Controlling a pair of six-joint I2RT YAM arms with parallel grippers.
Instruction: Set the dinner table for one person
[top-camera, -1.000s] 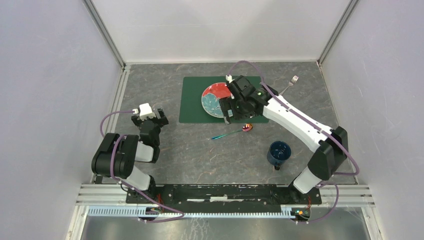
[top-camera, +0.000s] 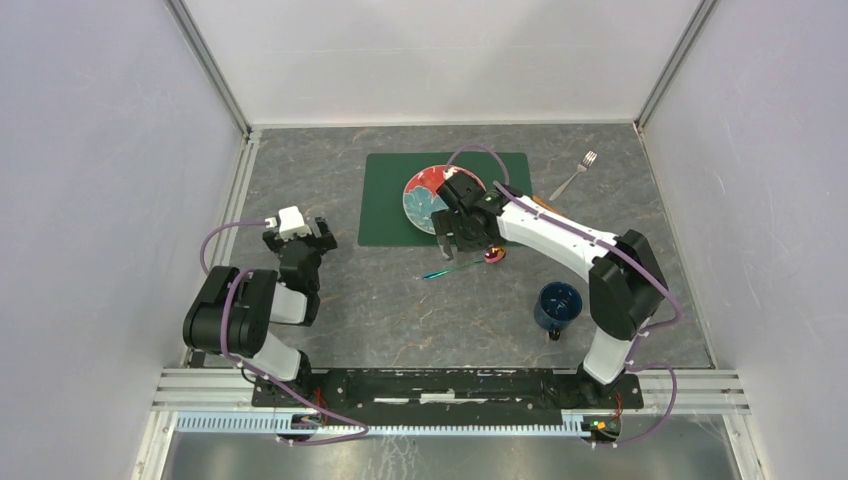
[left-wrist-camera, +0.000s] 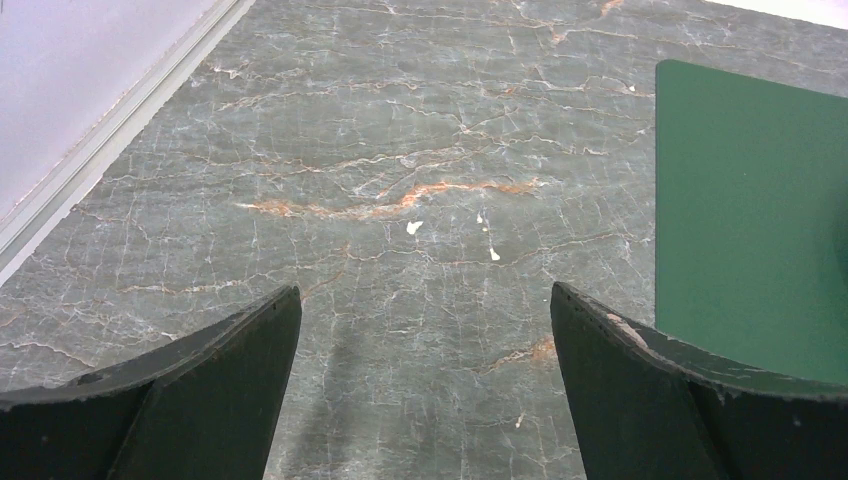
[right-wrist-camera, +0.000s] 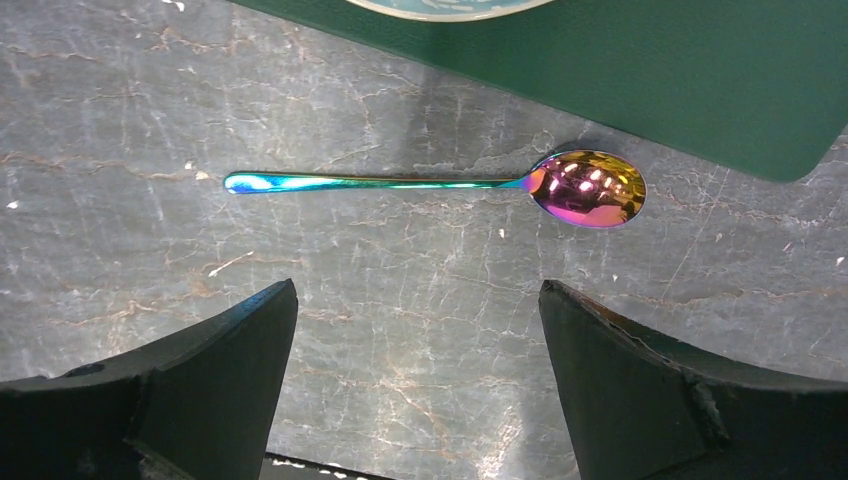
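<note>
A rainbow-coloured spoon (right-wrist-camera: 400, 183) lies on the table just in front of the green placemat (top-camera: 388, 210), its bowl to the right. On the mat rests a red and blue plate (top-camera: 424, 200), partly covered by the right arm. My right gripper is above the spoon, open and empty; the spoon shows beyond its fingertips, touching neither. Over bare table at the left, my left gripper stands open with nothing between its fingers. A fork (top-camera: 574, 175) lies right of the mat. The dark blue mug (top-camera: 557, 306) stands at the front right.
Something orange and thin, perhaps a knife handle (top-camera: 546, 205), shows behind the right arm by the mat's right side; most of it is hidden. Walls close in the table on the left, right and back. Its front middle is clear.
The right gripper has moved slightly left and toward the front, nearer the spoon. The left arm, mug, fork and spoon stayed put.
</note>
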